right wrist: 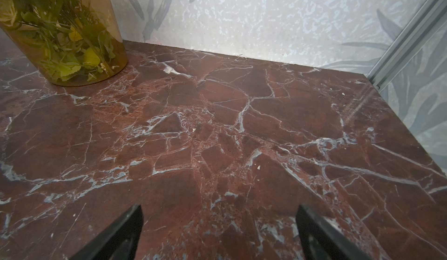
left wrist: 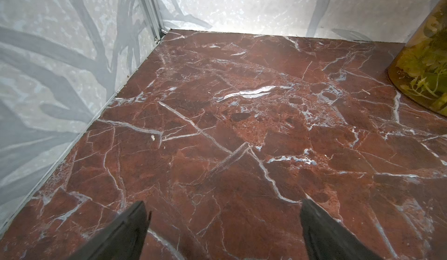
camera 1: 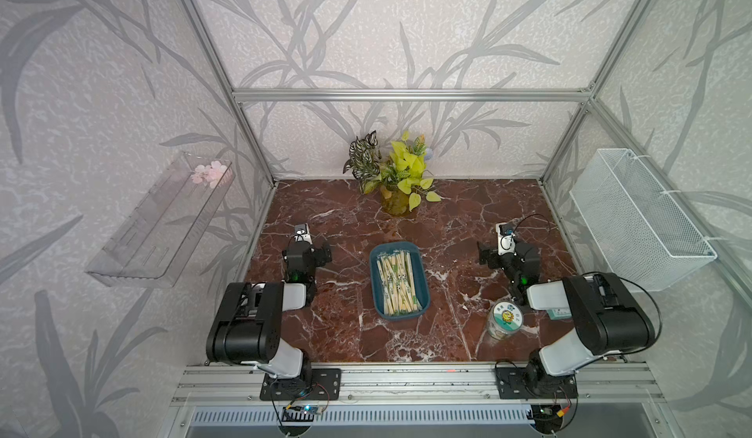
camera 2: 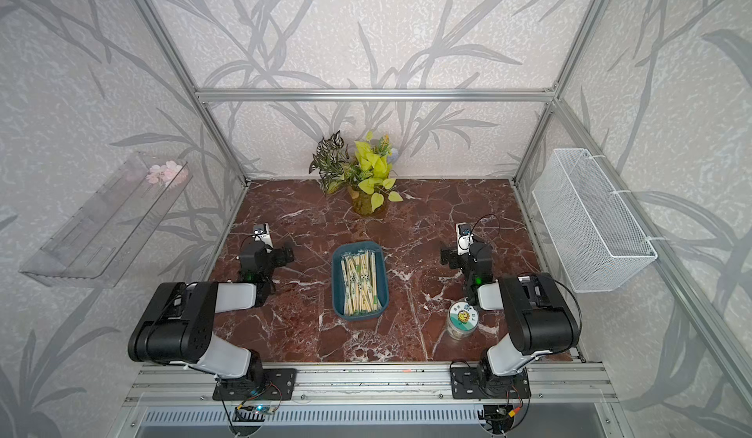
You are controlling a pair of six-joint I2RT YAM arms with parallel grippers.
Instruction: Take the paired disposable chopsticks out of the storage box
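A blue-green storage box [camera 1: 375, 281] [camera 2: 337, 281] rests in the front middle of the marble table, holding several wrapped pairs of disposable chopsticks [camera 1: 398, 281] [camera 2: 358, 281] laid lengthwise. To its left, my left gripper [camera 1: 308, 251] is open and empty, facing the back of the table. To its right, my right gripper [camera 1: 495, 256] also stands open with only tabletop between its fingers. Neither gripper touches the box.
A potted plant [camera 1: 398, 195] stands at the back middle. A round container [camera 1: 505, 319] sits beside the right arm at the front. A clear basket [camera 1: 156, 234] and a white mesh basket [camera 1: 642, 226] hang on the side walls. The table around the box is clear.
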